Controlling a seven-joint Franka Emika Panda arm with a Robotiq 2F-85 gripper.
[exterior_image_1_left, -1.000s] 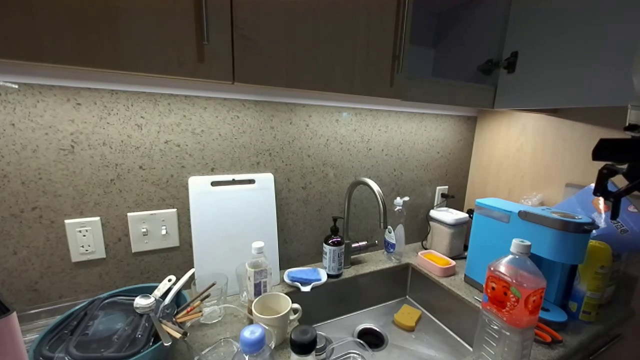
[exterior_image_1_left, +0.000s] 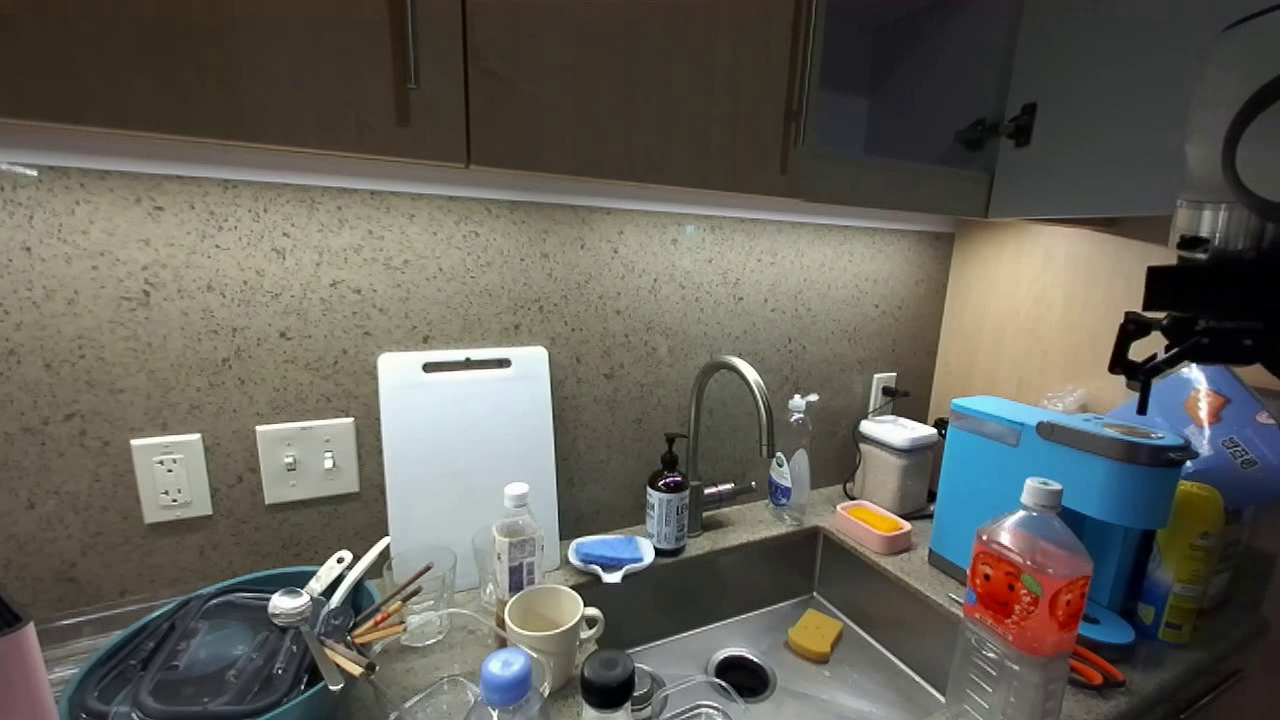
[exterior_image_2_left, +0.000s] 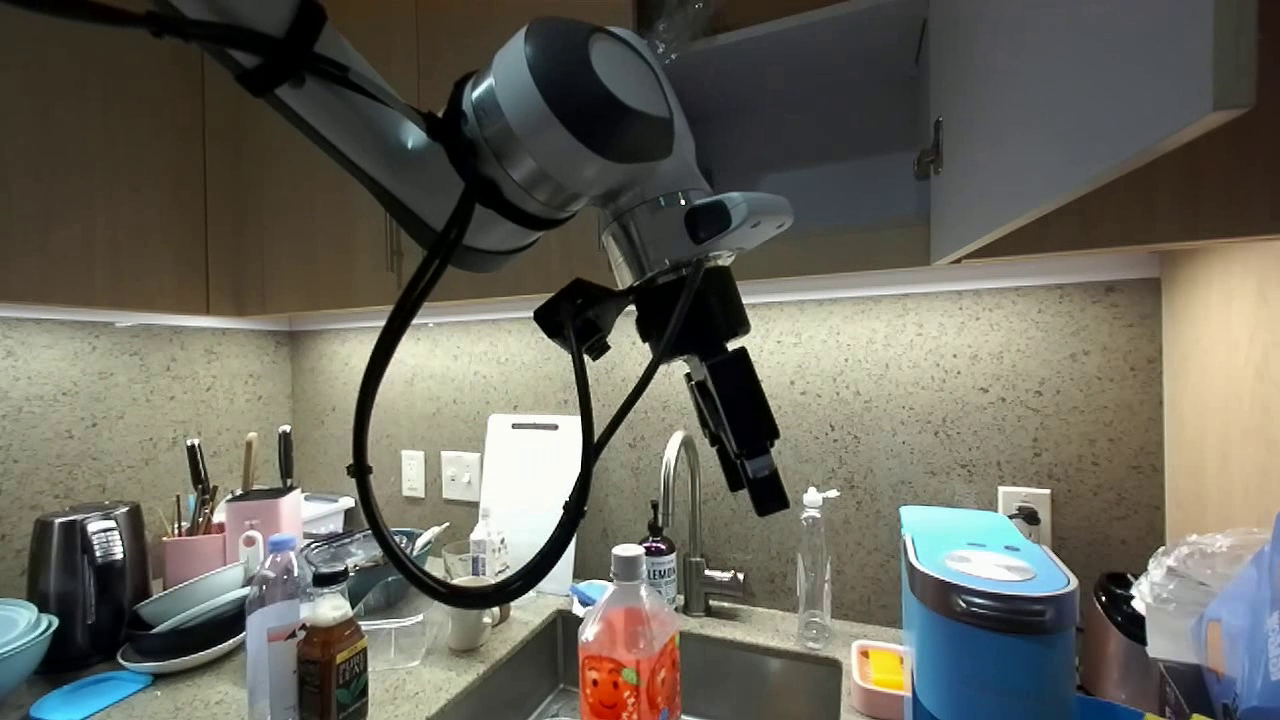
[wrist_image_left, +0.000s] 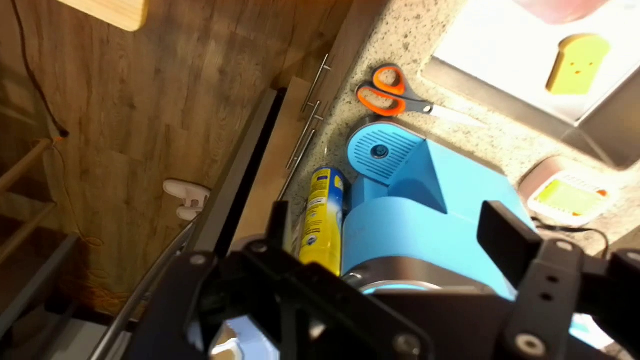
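My gripper is open, its two dark fingers wide apart with nothing held between them. Below it in the wrist view is the blue coffee machine (wrist_image_left: 396, 231), its top partly covered by the gripper body. In exterior view 1 the gripper (exterior_image_1_left: 1134, 370) hangs in the air above that coffee machine (exterior_image_1_left: 1020, 462), at the right edge. Exterior view 2 shows the gripper (exterior_image_2_left: 756, 480) tilted downward, clear of the counter. A yellow can (wrist_image_left: 322, 222) stands close beside the machine, and orange-handled scissors (wrist_image_left: 408, 99) lie flat on the counter.
A bottle with a red label (exterior_image_1_left: 1026, 588) stands before the machine. The sink (exterior_image_1_left: 882, 636) holds a yellow sponge (exterior_image_1_left: 815, 635); a pink soap dish (exterior_image_1_left: 873, 528) sits by its rim. Overhead, one cabinet door (exterior_image_2_left: 1080, 108) hangs open. Cups and bottles crowd the counter left of the sink.
In exterior view 1 the gripper has shifted left and slightly up, now showing more of the arm over the coffee machine. The objects on the counter have stayed put.
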